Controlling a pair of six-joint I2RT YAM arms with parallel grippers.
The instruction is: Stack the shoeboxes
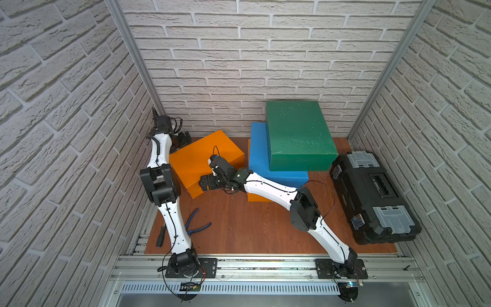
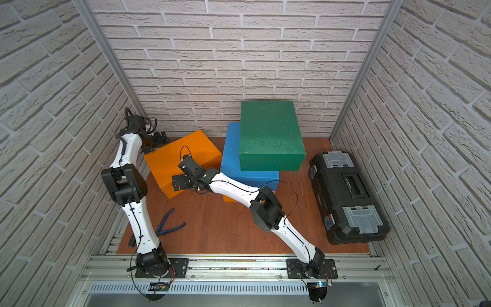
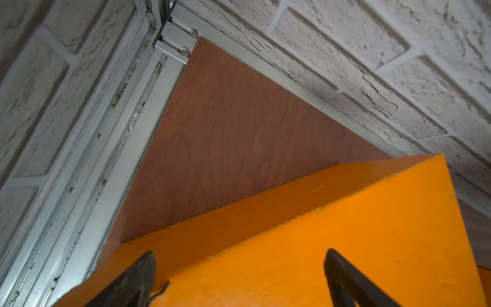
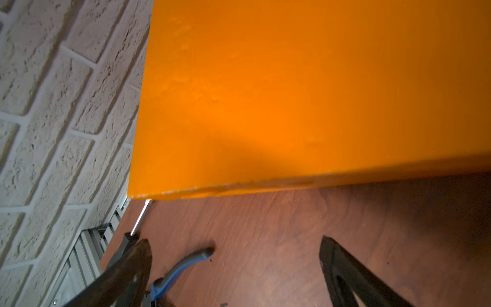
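An orange shoebox [image 1: 202,148] lies askew at the left of the board. My open left gripper is at its back-left edge, near the rear corner. My open right gripper is at its front side, just below the box's edge in the right wrist view. On the right stands a stack: an orange box at the bottom, mostly hidden, a blue box [image 1: 258,143] over it, and a green box [image 1: 299,130] on top, offset to the right.
A black toolbox [image 1: 373,199] fills the right side. Blue-handled pliers [image 1: 197,229] and a dark-handled screwdriver [image 1: 161,235] lie at front left. Brick walls enclose the board closely. The front middle of the board [image 1: 240,230] is clear.
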